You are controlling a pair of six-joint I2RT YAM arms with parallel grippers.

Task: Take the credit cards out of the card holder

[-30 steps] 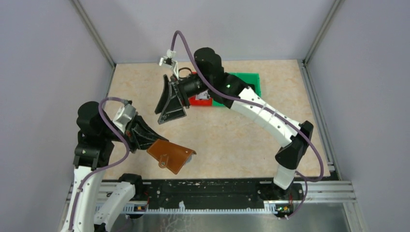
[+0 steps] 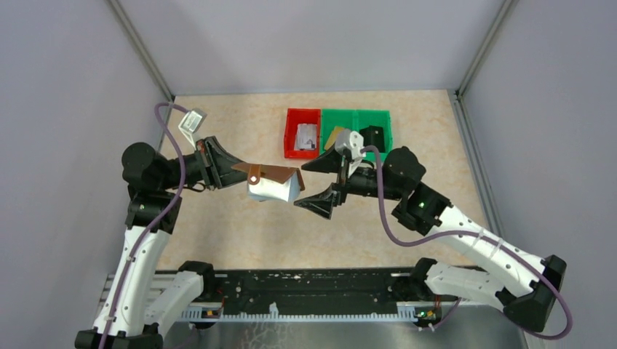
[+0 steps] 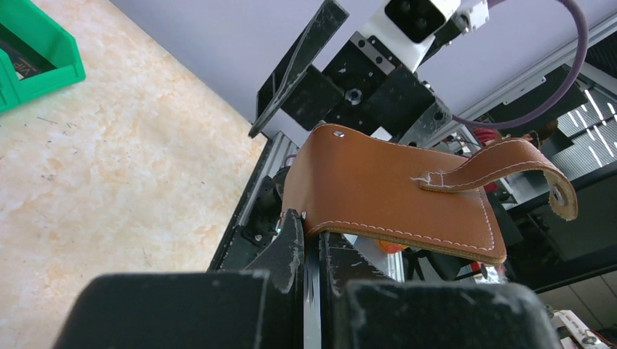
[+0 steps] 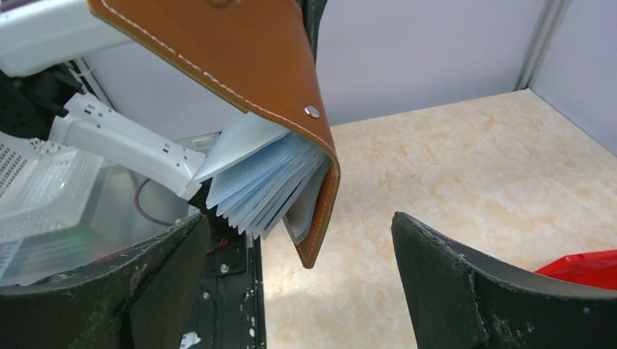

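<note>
The brown leather card holder (image 2: 280, 173) hangs above the table, its strap (image 3: 509, 163) undone, and my left gripper is shut on its edge. From the right wrist view, the holder's cover (image 4: 240, 58) stands spread, and a fan of pale clear sleeves (image 4: 269, 174) shows inside it. Whether any cards sit in those sleeves cannot be made out. To the right of the holder, my right gripper (image 2: 311, 187) is open with its fingers (image 4: 444, 283) wide apart. The sleeves lie beyond the gap between them, not clasped.
At the back of the table stand a red bin (image 2: 289, 134) with a pale item in it and a green two-part bin (image 2: 354, 116) with a tan piece and a black item. The table (image 2: 240, 233) below the grippers is bare.
My right gripper has come down from above the bins to the holder's right side. The left gripper has raised the holder and tilted it so the sleeves show.
</note>
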